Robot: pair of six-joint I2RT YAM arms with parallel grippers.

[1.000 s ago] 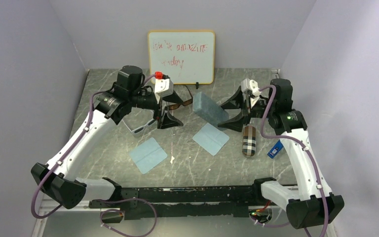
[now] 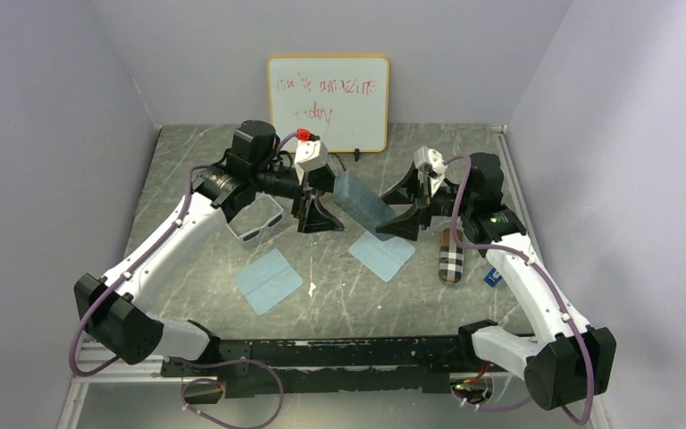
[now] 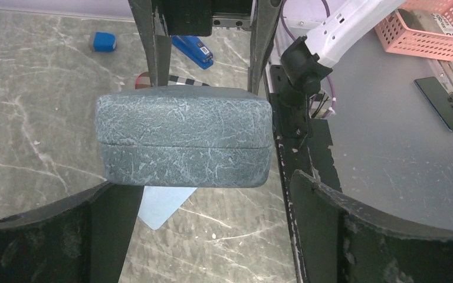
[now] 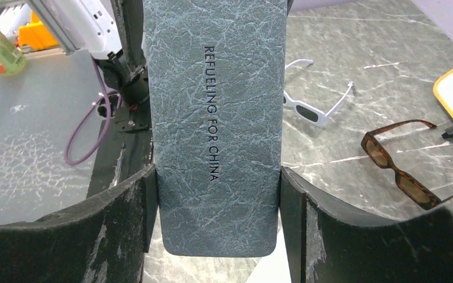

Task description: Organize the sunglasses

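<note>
A grey marbled glasses case lettered "REFUELING FOR CHINA" hangs above the table's centre, with my right gripper shut on one end. My left gripper is open at the case's other end, which sits just in front of and between its fingertips in the left wrist view. White sunglasses and brown sunglasses lie on the table. Two light-blue cloths lie toward the front.
A plaid pouch and a blue object lie at the right. A whiteboard stands at the back. The front table between the cloths is mostly clear.
My right gripper has moved left with the case, toward the left gripper. The left gripper has shifted slightly right, and the two now nearly meet at the case.
</note>
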